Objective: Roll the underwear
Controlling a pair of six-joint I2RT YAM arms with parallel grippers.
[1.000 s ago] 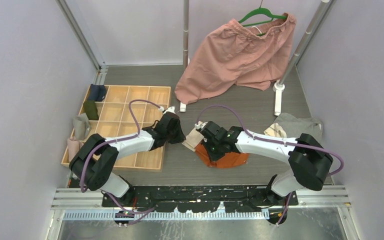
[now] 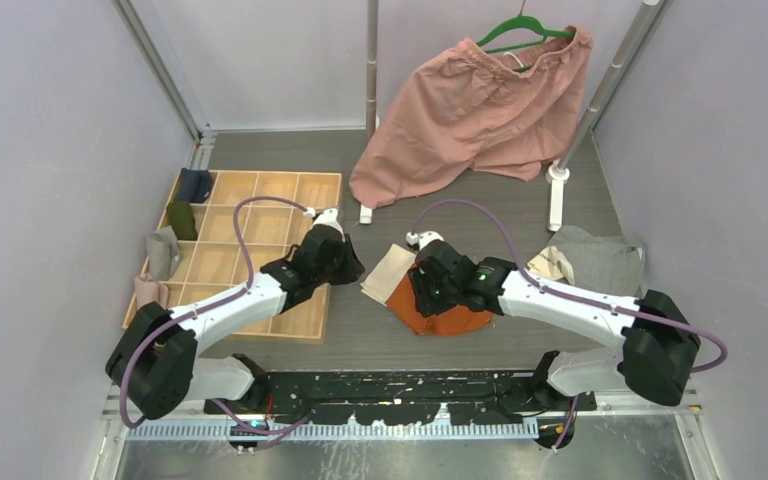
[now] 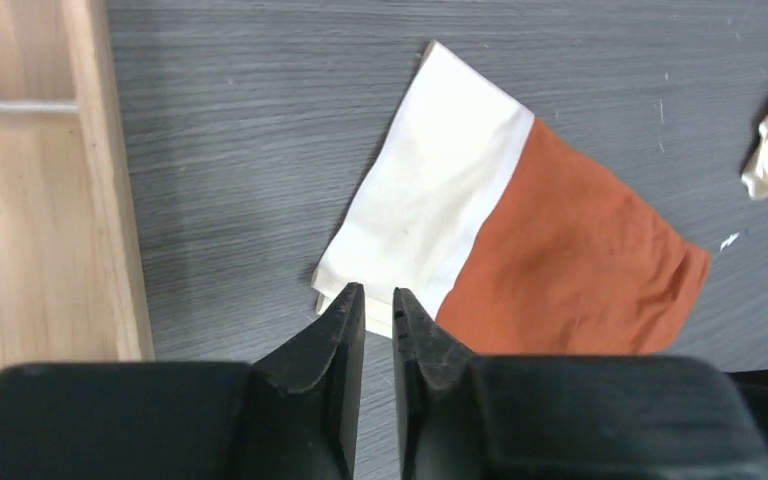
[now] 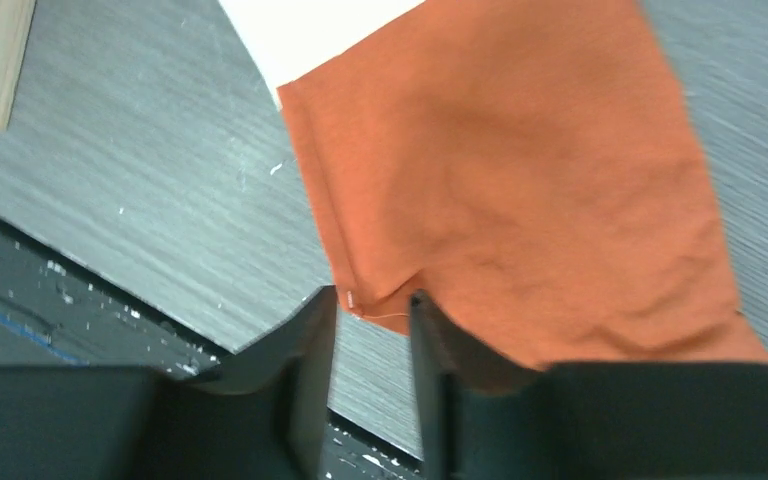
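The underwear lies flat on the grey floor, an orange body (image 4: 520, 180) with a cream band (image 3: 420, 180) on its left side. My left gripper hangs over the near end of the band, its fingers slightly apart with nothing visible held. My right gripper is above the orange cloth at its lower corner, fingers part open, the cloth lying flat beneath. In the top view the right arm hides part of the orange cloth.
A wooden divided box (image 2: 275, 185) with rolled cloths stands at the left. Pink shorts (image 2: 470, 120) hang at the back between poles. A grey garment (image 2: 595, 260) lies at the right. Bare floor lies between box and underwear.
Both grippers have pulled back from the underwear, the right one shifting rightward and the left arm lifting. The cream band shows more fully and flatter than a second ago.
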